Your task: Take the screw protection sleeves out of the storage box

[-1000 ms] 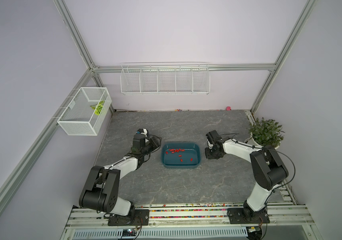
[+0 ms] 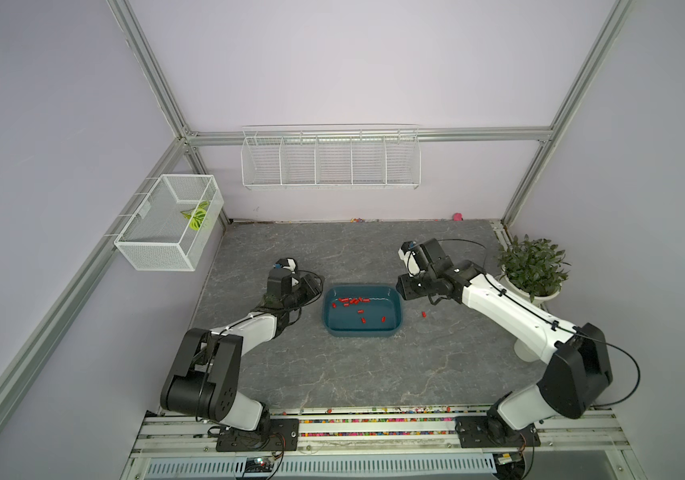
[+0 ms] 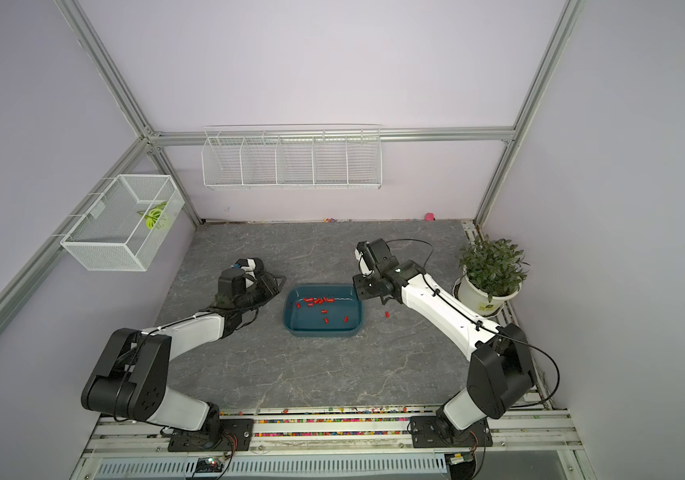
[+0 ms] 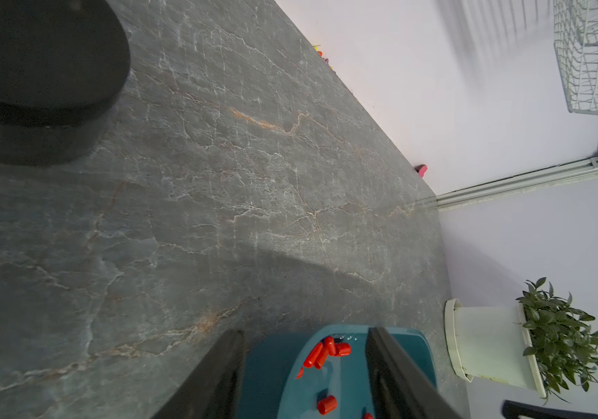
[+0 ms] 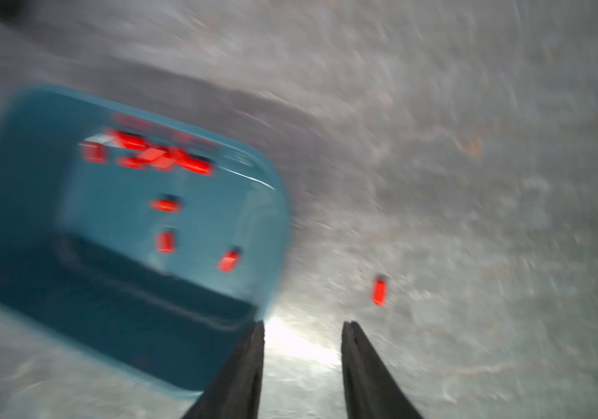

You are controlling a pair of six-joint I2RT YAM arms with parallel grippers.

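Observation:
A blue-green storage box (image 2: pixel 362 330) stands in the middle of the table with several small red sleeves (image 5: pixel 195 164) inside, mostly clustered along its far side. One more red sleeve (image 5: pixel 380 291) lies on the bare table to the right of the box. Over the box's right side hangs my right gripper, its fingers (image 5: pixel 248 366) apart and nothing between them. My left gripper is left of the box, above the table; a gap shows between its blurred fingers, and no sleeve is held there.
A potted plant (image 2: pixel 534 268) stands at the right edge. A white wire basket (image 2: pixel 169 252) hangs on the left wall and a wire rack (image 2: pixel 331 160) on the back wall. The table's front and back areas are clear.
My right arm has lifted and swung left toward the box, and a red sleeve now shows on the table right of the box. The left arm looks almost still.

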